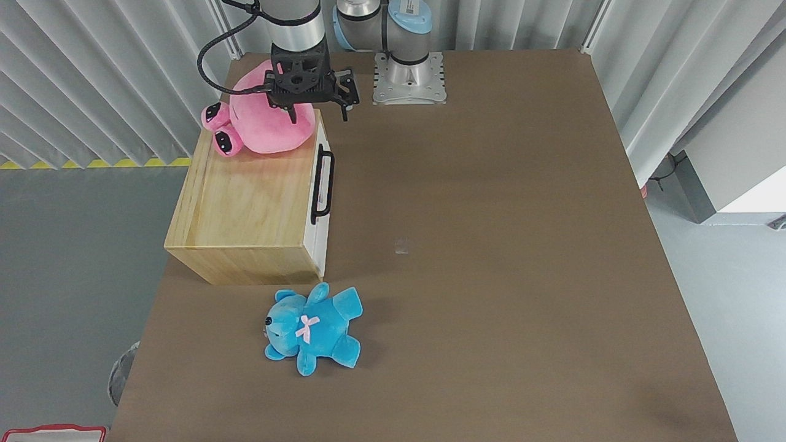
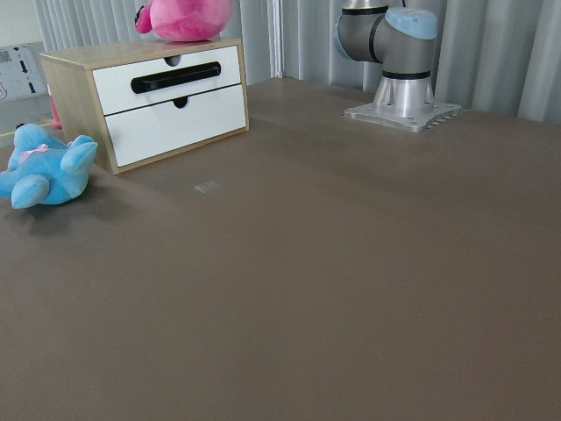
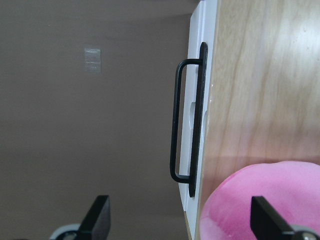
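A wooden cabinet (image 1: 243,199) with two white drawers (image 2: 175,123) and a black handle (image 3: 197,120) stands on the table. A round pink plush toy (image 1: 269,129) with black-marked feet rests on its top at the back. My gripper (image 1: 318,112) hangs high over that back end; in the wrist view its fingers are wide apart and open, with the handle and the toy's edge below them. A blue teddy bear (image 1: 313,331) with a pink bow lies on the table in front of the cabinet.
The brown table (image 1: 530,258) is clear to the right of the cabinet, apart from a small transparent patch (image 3: 92,60) on its surface. My arm's base (image 1: 409,88) stands at the back edge. The table's left edge runs close behind the cabinet.
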